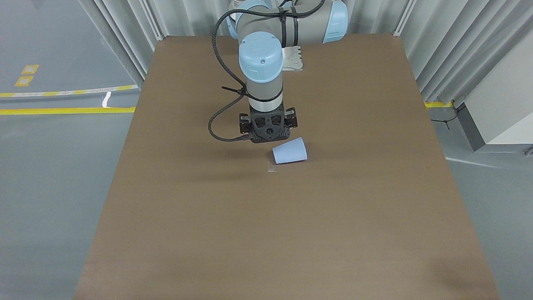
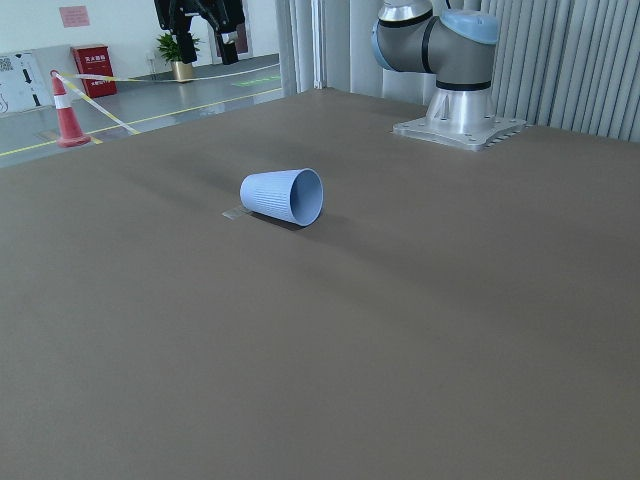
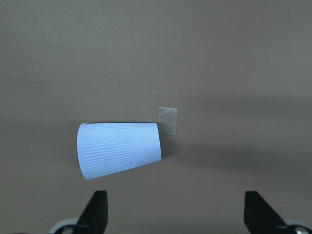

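A light blue ribbed cup lies on its side on the brown table, also in the left view and in the wrist view. A small clear tape piece lies by its narrow end. My black gripper hangs above the table just behind the cup in the front view; in the wrist view its two fingers are spread wide apart, open, with nothing between them, and the cup lies beyond the left finger.
The brown table is otherwise bare around the cup. My arm's base stands at the table's back edge, with pale curtains behind it. Floor lies beyond both side edges.
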